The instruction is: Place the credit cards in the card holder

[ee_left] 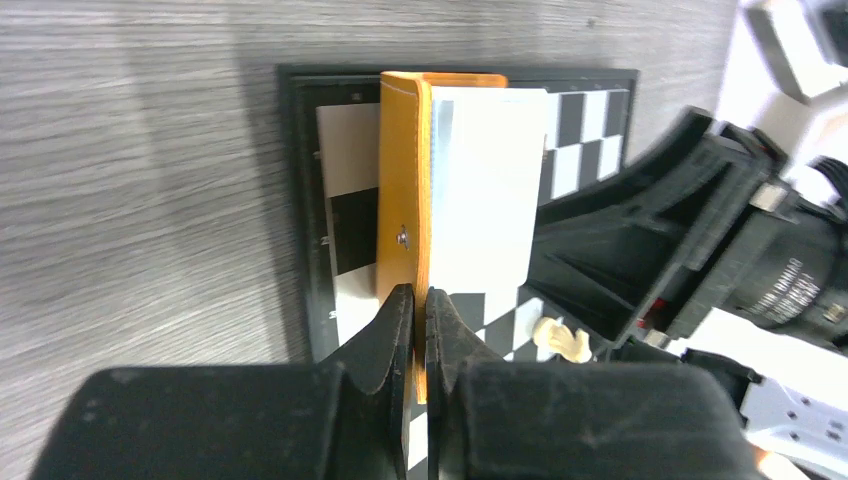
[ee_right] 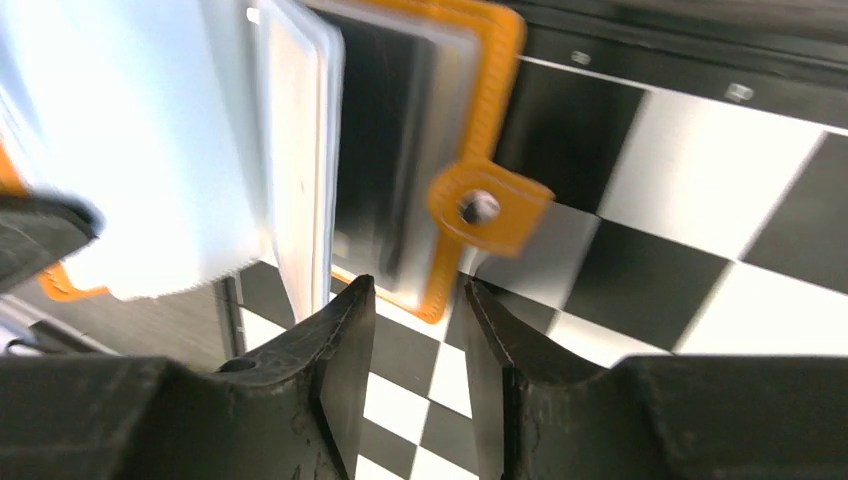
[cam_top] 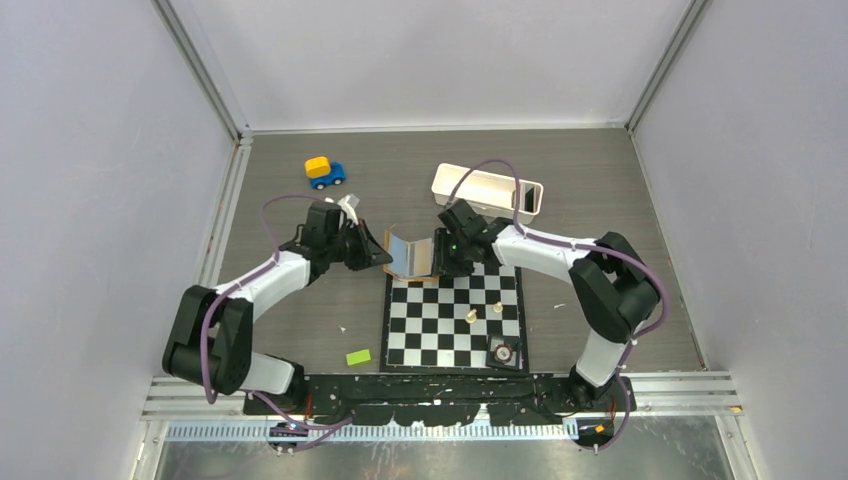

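Note:
The orange card holder is partly unfolded over the top left of the chessboard, its pale plastic sleeves fanned out. My left gripper is shut on the edge of its orange cover. On the right side, my right gripper has its fingers apart, with the holder's lower corner showing in the gap. In the right wrist view a dark insert lies behind a clear sleeve, beside the orange snap tab. Whether anything touches the right fingers cannot be told.
The chessboard carries small pale pieces and a dark square item. Behind the right arm is a white box with a dark card-like item. A toy truck and green block lie left.

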